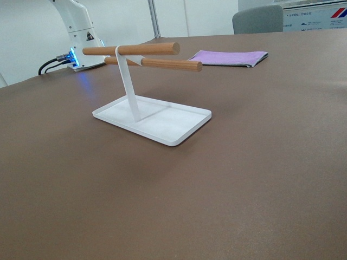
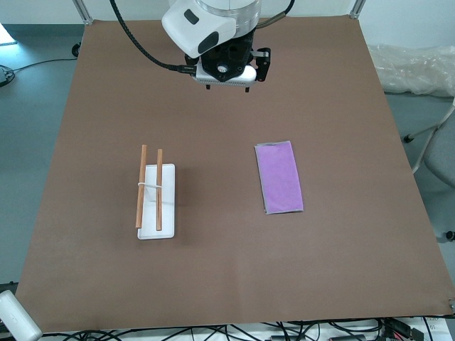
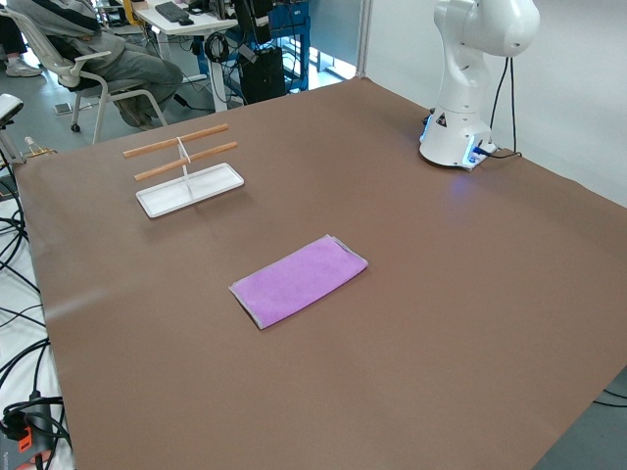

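Observation:
A folded purple cloth [image 2: 279, 177] lies flat right of centre on the brown table, also seen in the right view [image 3: 297, 280]. A white rack with two wooden bars [image 2: 167, 202] stands to its left on a white tray base [image 1: 162, 122]. At the far edge in the left view, my gripper [image 2: 227, 87] hangs above the table, apart from cloth and rack; its two small fingertips show beneath the housing, and what lies between them is hard to see.
The brown table [image 2: 249, 263] is otherwise clear. A chair [image 2: 441, 145] and a plastic bag stand beyond its right edge. Cables run along the near edge, with a white cylinder at lower left.

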